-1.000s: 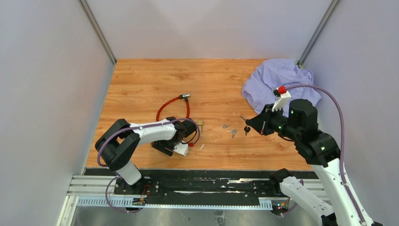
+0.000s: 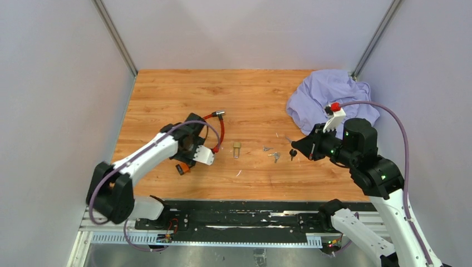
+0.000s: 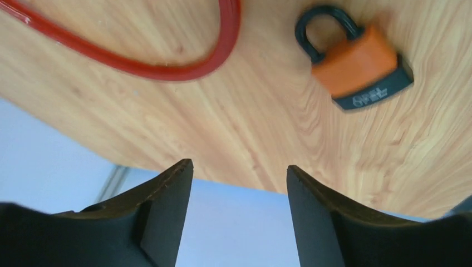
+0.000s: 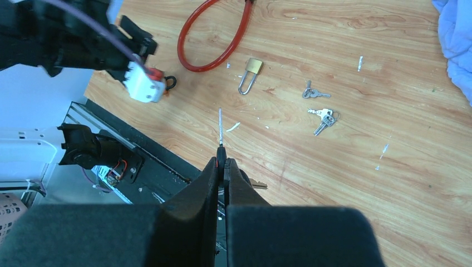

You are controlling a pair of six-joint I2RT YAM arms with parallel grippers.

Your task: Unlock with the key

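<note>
An orange padlock (image 3: pixel 353 61) with a dark base and black shackle lies on the table at the left; in the top view the orange padlock (image 2: pixel 182 168) shows beside the left arm. My left gripper is open, its fingers apart and empty, with the padlock off to one side of them. My right gripper is shut on a black-headed key (image 4: pixel 220 125), held above the table with its silver blade pointing out from the fingertips. A second key (image 4: pixel 258 184) hangs beside it, partly hidden by the fingers.
A brass padlock (image 2: pixel 236 149) lies mid-table, shackle towards the front. Two small bunches of silver keys, one of them a larger bunch (image 4: pixel 324 120), lie to its right. A red cable lock (image 2: pixel 222 130) curves behind the left arm. Purple cloth (image 2: pixel 328 94) fills the back right corner.
My left arm has swung left and back, away from the brass padlock, uncovering the orange padlock and covering part of the red cable. The right arm has hardly moved.
</note>
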